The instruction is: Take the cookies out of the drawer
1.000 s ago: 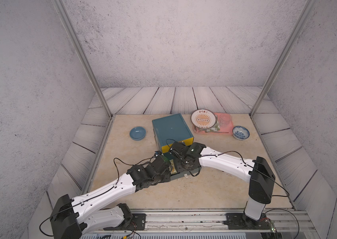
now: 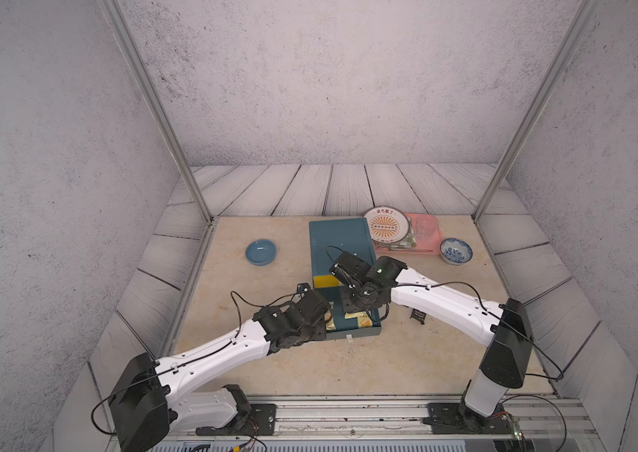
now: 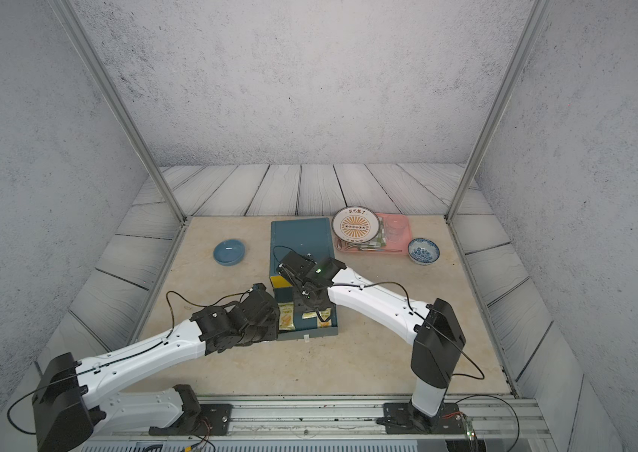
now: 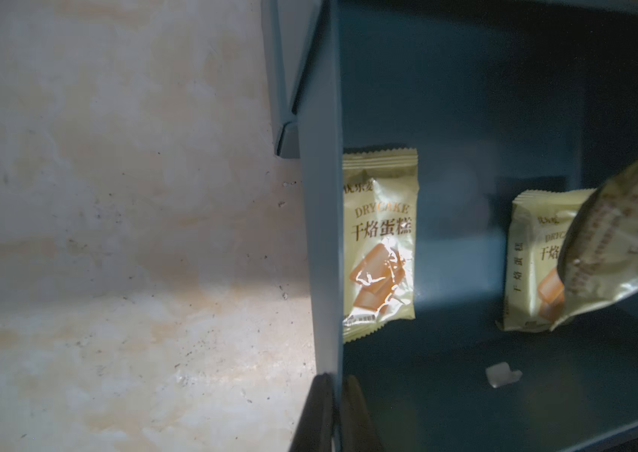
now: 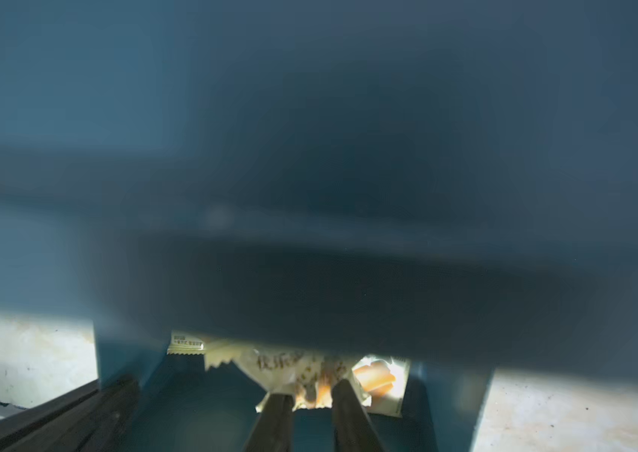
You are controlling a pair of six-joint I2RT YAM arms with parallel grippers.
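The blue drawer (image 4: 454,248) is pulled out of its cabinet (image 2: 340,245). A cookie packet (image 4: 379,256) lies flat along the drawer's left side. Another packet (image 4: 541,278) lies farther right, and a third, tilted packet (image 4: 624,233) overlaps it at the edge of the left wrist view. My left gripper is shut on the drawer's left wall, one finger on each side. My right gripper is inside the drawer with its fingers slightly apart. The tilted packet (image 5: 281,365) shows at its fingertips; whether they grip it is unclear.
A blue bowl (image 2: 260,252) stands at left. At back right are a white plate (image 2: 387,225), a pink tray (image 2: 430,242) and a patterned bowl (image 2: 456,251). A small dark object (image 2: 417,316) lies right of the drawer. The front table is clear.
The cabinet and drawer have turned from askew to nearly square with the table, the cabinet's back shifting right. Both arms have moved slightly right. More of the packets is exposed.
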